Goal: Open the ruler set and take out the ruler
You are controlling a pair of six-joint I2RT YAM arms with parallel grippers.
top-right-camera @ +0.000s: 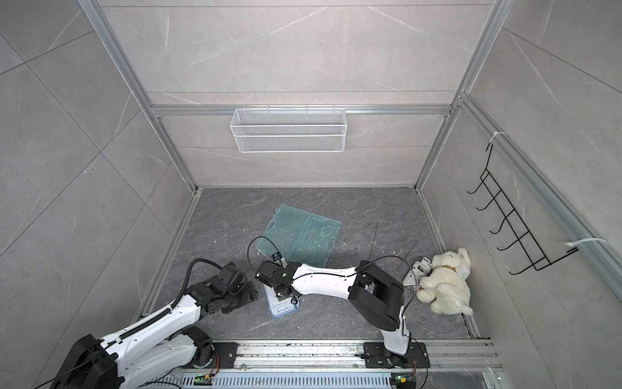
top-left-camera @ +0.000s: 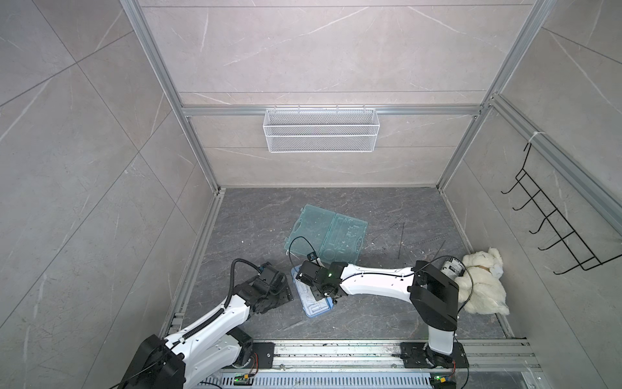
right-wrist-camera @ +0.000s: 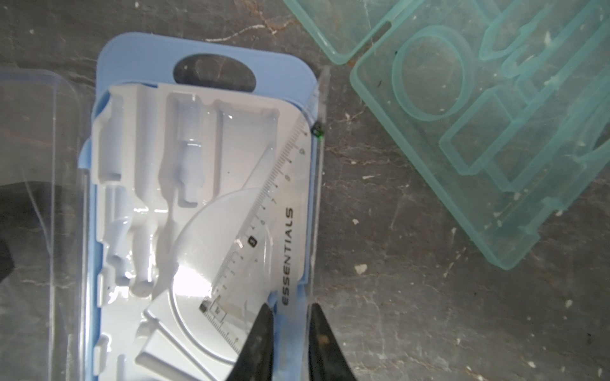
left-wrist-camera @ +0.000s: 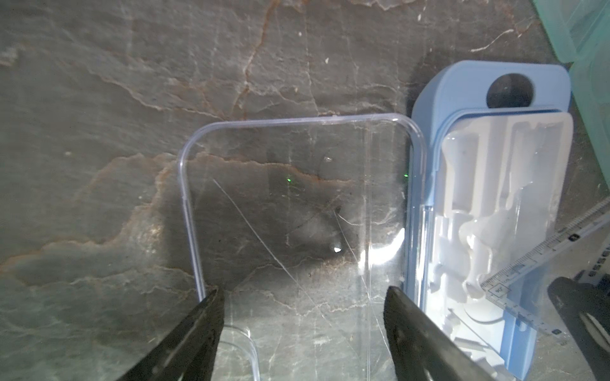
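The blue ruler set case (right-wrist-camera: 127, 57) lies open, its clear lid (left-wrist-camera: 292, 120) folded flat to the left and its white tray (right-wrist-camera: 133, 317) showing. A clear triangle ruler (right-wrist-camera: 286, 152) is held tilted up over the tray's right part by my right gripper. My right gripper is over the case's right edge at the triangle ruler, its fingertips a little apart. My left gripper stands open over the clear lid, left of the tray, with nothing visibly held.
A teal open case (top-left-camera: 314, 227) lies behind the ruler set. A white plush toy (top-left-camera: 482, 291) and a small object (top-left-camera: 451, 265) sit by the right wall. A wire basket (top-left-camera: 320, 129) hangs at the back. The floor at the back left is clear.
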